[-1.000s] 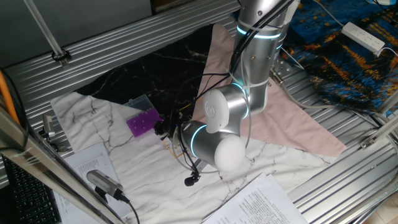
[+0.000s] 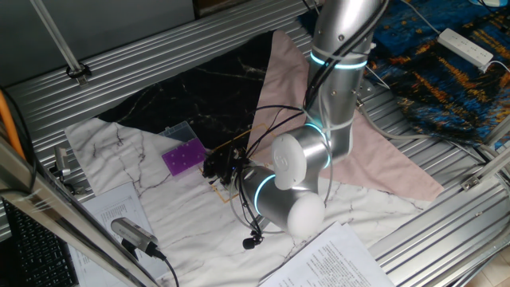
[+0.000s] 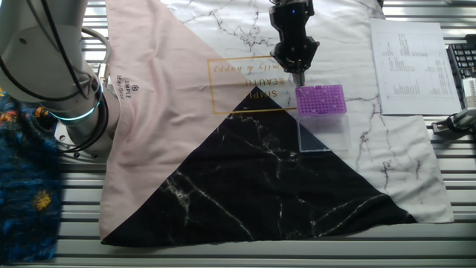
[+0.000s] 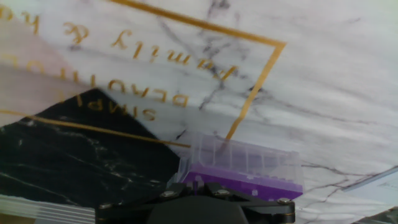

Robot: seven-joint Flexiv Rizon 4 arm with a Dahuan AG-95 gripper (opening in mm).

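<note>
A purple tube rack (image 3: 321,100) with a grid of small holes lies on the cloth, its clear lid (image 3: 324,135) opened out flat beside it. In the wrist view the purple box (image 4: 249,182) shows at the bottom, partly behind my gripper, whose fingers look drawn together. From exterior view 2, my gripper (image 3: 300,83) points down at the corner of the rack, fingertips close by it. Whether they touch it I cannot tell. Nothing shows between the fingers. Exterior view 1 has the rack (image 2: 184,157) just left of the dark gripper body.
A marble, black and pink cloth (image 3: 245,193) covers the table, mostly clear. Printed sheets (image 3: 413,67) lie beyond the rack, with a keyboard (image 2: 36,251) past them. Another paper stack (image 2: 331,259) and a camera on a stand (image 2: 135,235) sit near the front.
The arm and wrist have shifted to the right in exterior view 1, drawing the gripper slightly away from the rack. The rack and its lid have stayed put.
</note>
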